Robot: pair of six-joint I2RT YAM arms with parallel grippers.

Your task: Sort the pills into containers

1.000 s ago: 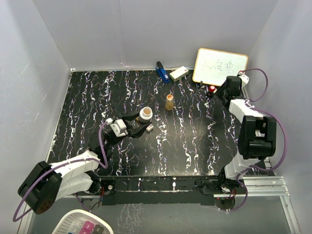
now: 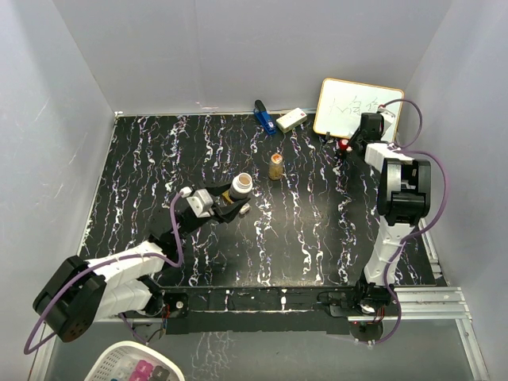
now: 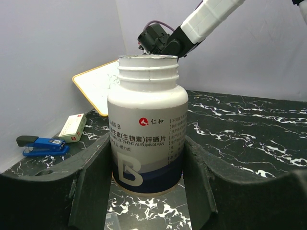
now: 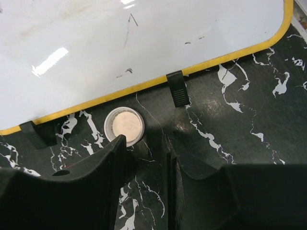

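A white pill bottle (image 3: 146,115) with a bare threaded neck stands upright, held off the table, in the left wrist view. My left gripper is shut on its lower body. From above, the bottle (image 2: 240,186) shows a tan round top. An amber bottle (image 2: 275,167) stands to its right. In the right wrist view, a round white cap (image 4: 124,125) with a beige inner face lies in front of the whiteboard. My right gripper is partly open just short of that cap, with nothing gripped between its fingers. The top view does not show the cap clearly.
The whiteboard (image 2: 359,99) leans at the back right; its black clips (image 4: 178,89) stick out near the cap. A red-topped item (image 2: 344,144) is beside the right gripper. A blue stapler (image 2: 264,117) and a small box (image 2: 291,120) lie at the back. The centre-right table is clear.
My right arm has swung left and toward the whiteboard, now covering more of it. The left gripper and white bottle have shifted slightly to the right.
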